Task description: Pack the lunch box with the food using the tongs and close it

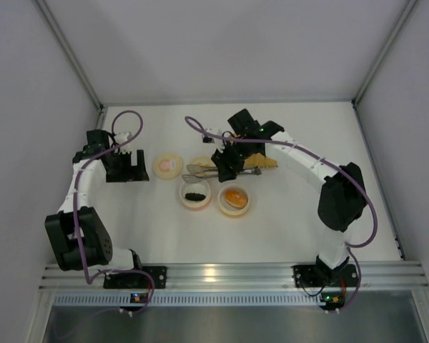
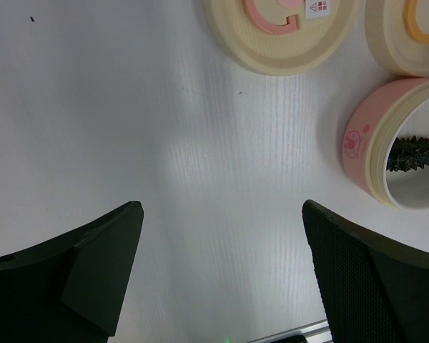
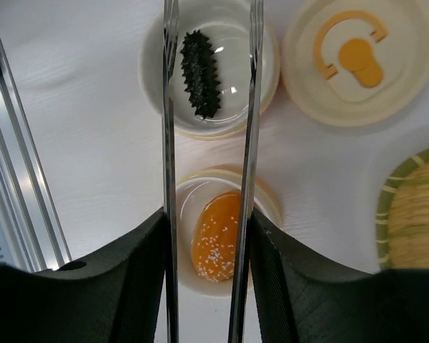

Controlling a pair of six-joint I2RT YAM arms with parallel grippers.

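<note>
A pink-sided container (image 1: 189, 186) (image 2: 365, 143) holds a dark spiky item (image 1: 195, 196) (image 3: 200, 75); a second container (image 1: 222, 204) to its right holds an orange oval item (image 1: 235, 199) (image 3: 214, 236). Two lids, a pink-marked one (image 1: 168, 166) and an orange-marked one (image 3: 314, 86), lie behind. My right gripper (image 1: 207, 172) carries long metal tong-like fingers (image 3: 171, 143), parted, above both containers; I see nothing held between them. My left gripper (image 1: 132, 167) is open at the left, over bare table, away from the containers.
A yellow bowl or plate with a green rim (image 1: 267, 162) (image 3: 415, 229) is partly under the right arm at the back. The table's front and right are clear; a metal rail (image 1: 236, 273) runs along the front edge.
</note>
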